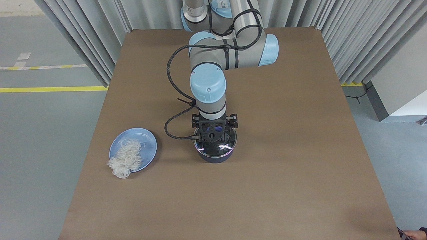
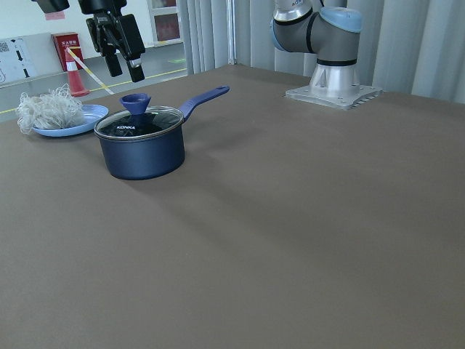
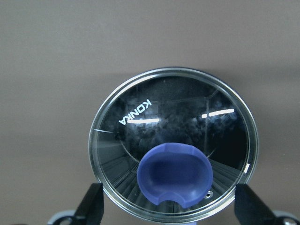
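A dark blue pot (image 2: 142, 158) with a long handle (image 2: 208, 97) stands on the table, covered by a glass lid (image 3: 178, 108) marked KONKA with a blue knob (image 3: 174, 173). My gripper (image 2: 124, 67) hangs above the pot, open, its two fingers on either side of the knob in the wrist view, nothing between them. In the front view the gripper's housing hides most of the lid's centre.
A light blue plate (image 1: 146, 148) with white noodle-like strands (image 1: 124, 160) lies left of the pot. The brown table (image 1: 288, 160) is otherwise clear. A person's hand (image 1: 414, 234) is at the lower right edge.
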